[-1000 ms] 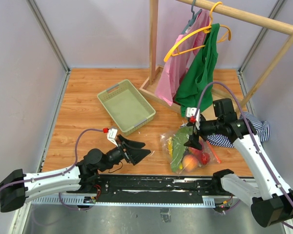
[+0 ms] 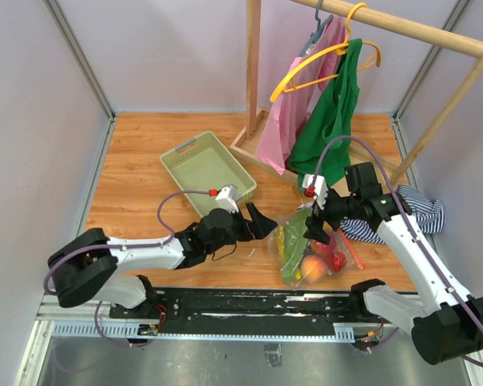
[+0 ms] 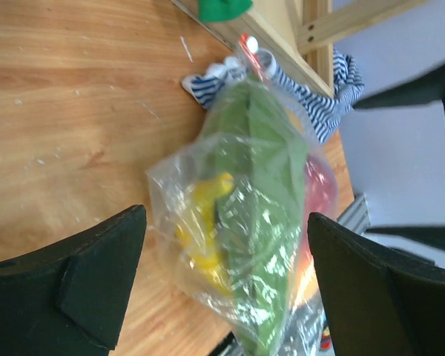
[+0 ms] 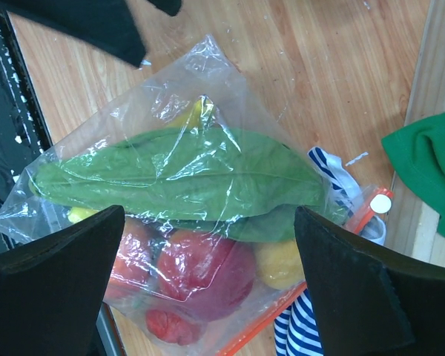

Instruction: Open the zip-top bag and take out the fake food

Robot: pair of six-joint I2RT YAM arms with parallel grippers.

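A clear zip top bag (image 2: pixel 306 253) with a red-orange seal strip lies on the wood floor, holding green leafy pieces, yellow items and red and orange fruit. My left gripper (image 2: pixel 258 223) hangs open just left of and above the bag; in the left wrist view the bag lies between and below its fingers. My right gripper (image 2: pixel 320 229) is open directly over the bag, nothing between its fingers. In the right wrist view the bag (image 4: pixel 185 178) fills the middle, with its seal strip along the lower right.
An empty green basket (image 2: pixel 205 173) sits behind my left arm. A wooden rack (image 2: pixel 253 64) with hung pink and green cloths stands at the back right. Striped fabric (image 2: pixel 423 213) lies right of the bag. Floor at the left is clear.
My left arm has risen and moved right, bringing its gripper toward the bag. The right arm has shifted slightly; the bag looks unmoved.
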